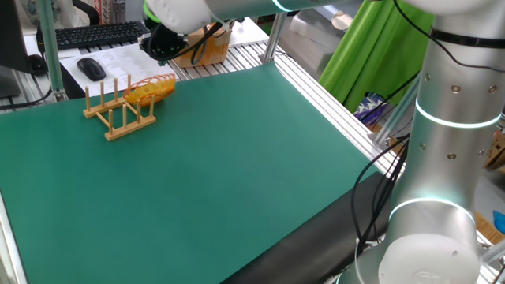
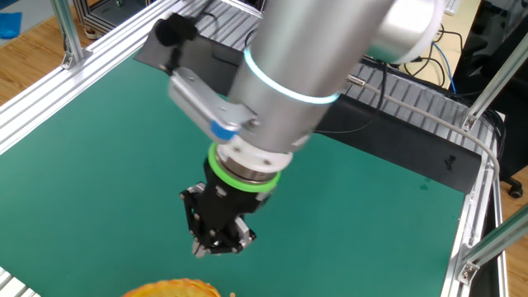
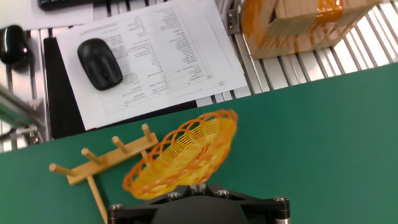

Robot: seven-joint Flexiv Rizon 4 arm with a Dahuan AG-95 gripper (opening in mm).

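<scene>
A yellow woven basket with an orange looped rim (image 3: 183, 152) lies tilted at the right end of a wooden peg rack (image 3: 112, 158). In exterior view 1, the basket (image 1: 151, 91) leans by the rack's rear right corner, and the pegged rack (image 1: 118, 110) stands on the green mat. Exterior view 2 has only the basket's top edge (image 2: 173, 289) at the bottom of the picture. My gripper (image 2: 223, 242) hangs above the mat with its fingers closed together and nothing between them. From exterior view 1 the gripper (image 1: 160, 54) is up and behind the basket, clear of it.
Behind the mat's far edge lie a paper sheet (image 3: 152, 62), a black mouse (image 3: 99, 64) and a taped cardboard box (image 3: 298, 28). A keyboard (image 1: 91, 35) sits farther back. Most of the green mat (image 1: 213, 166) is bare.
</scene>
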